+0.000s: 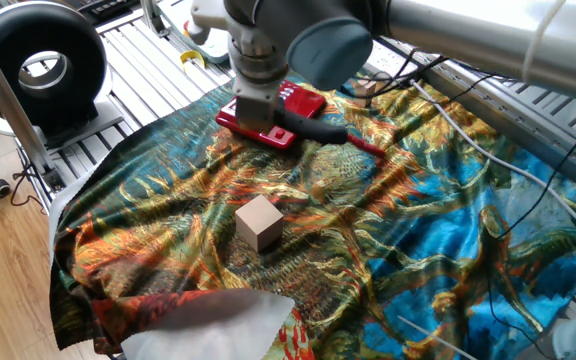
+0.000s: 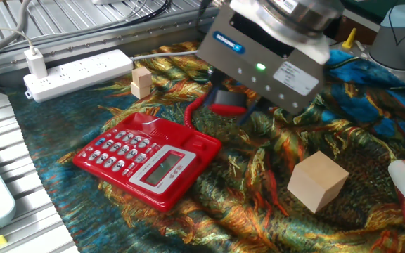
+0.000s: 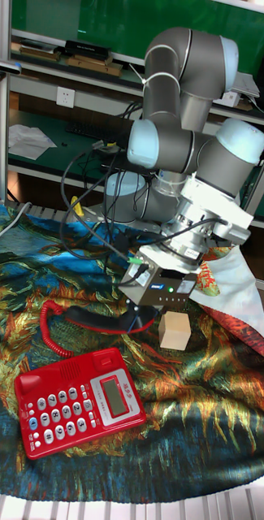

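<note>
The red desk telephone [image 2: 149,159] lies on the patterned cloth, its keypad and small display facing up and its handset cradle empty. A black handset with a red inner side [image 3: 91,322] is off the base, tied to it by a coiled red cord [image 3: 47,329]. My gripper [image 2: 232,102] is shut on the handset near one end, holding it beyond the phone in exterior view 2. In exterior view 1 the gripper's body hides part of the phone and the handset [image 1: 313,130]; the fingertips are hidden there.
A wooden cube [image 2: 318,181] sits on the cloth close to the gripper's side. Two small stacked blocks [image 2: 140,83] stand by a white power strip [image 2: 83,74]. Wrinkled cloth [image 1: 158,240] is open in front, with a black ring-shaped object [image 1: 36,68] off at the left.
</note>
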